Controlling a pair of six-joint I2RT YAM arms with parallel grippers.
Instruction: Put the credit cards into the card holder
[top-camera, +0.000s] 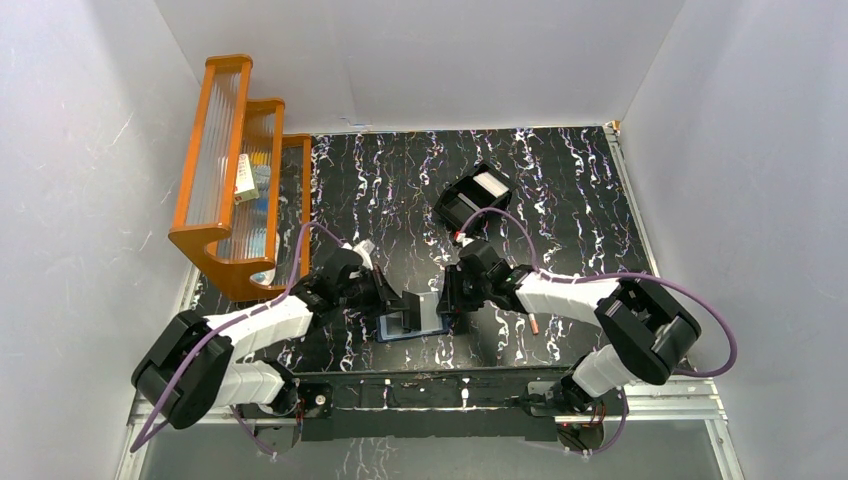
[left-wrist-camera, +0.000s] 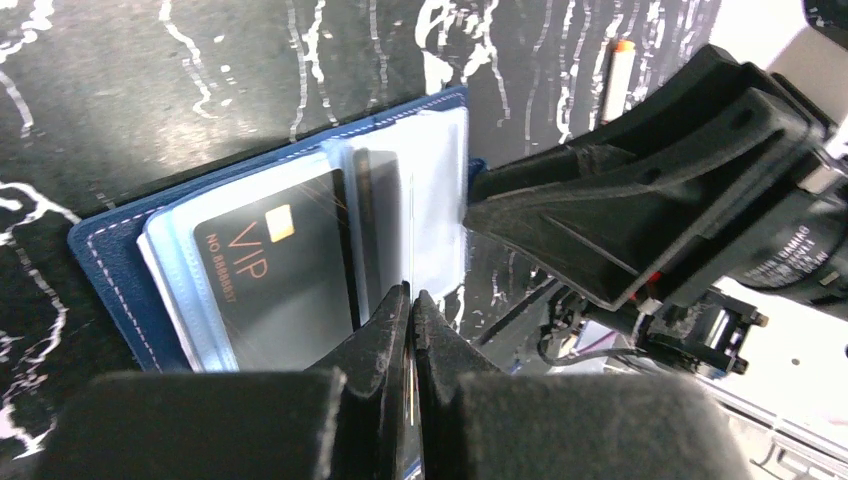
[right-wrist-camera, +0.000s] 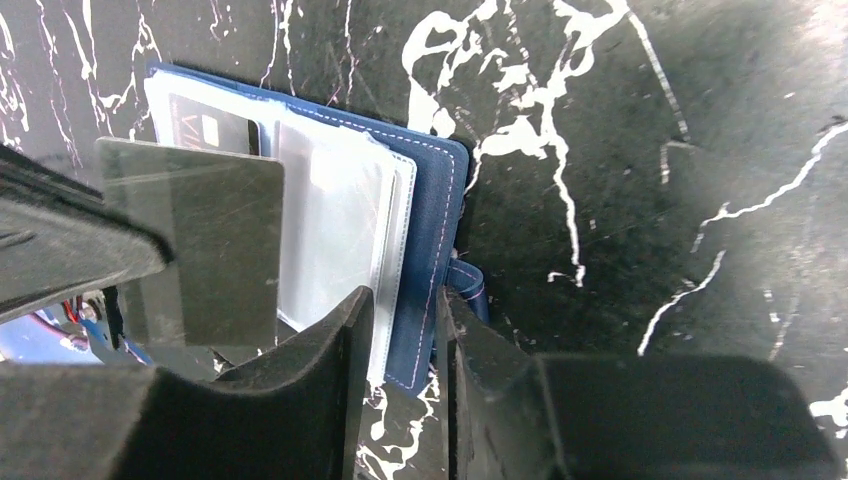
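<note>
A dark card stands upright, with my left gripper shut on it. In the left wrist view the card shows edge-on as a thin line. It is over the open blue card holder, which has clear plastic sleeves. A black VIP card lies in the sleeve on the holder's left side. At the holder's right edge is my right gripper, its fingers part open with the sleeve edge and blue cover between them. Whether the fingers touch the holder, I cannot tell.
A black compartment box with a white item inside stands at the back. An orange-and-white stick lies right of the holder. The wooden shelf occupies the left side. Table to the holder's right is clear but for the orange-and-white stick.
</note>
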